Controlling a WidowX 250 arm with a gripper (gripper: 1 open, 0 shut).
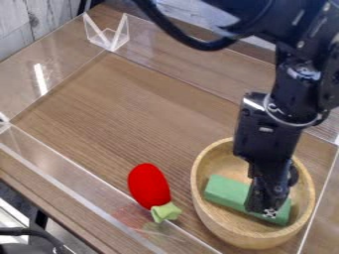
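Observation:
A black robot gripper [272,184] reaches down into a round wooden bowl [212,226] at the lower right, its fingertips over a green block [232,195] lying in the bowl. Whether it is shut on the block cannot be told, as the fingers partly hide each other. A red object with a pale green tip [149,187] lies on the table to the left of the bowl.
The wooden table [119,119] is mostly clear in its middle and upper left. A clear plastic holder [109,32] stands at the back left edge. Dark cables run at the lower left corner and overhead.

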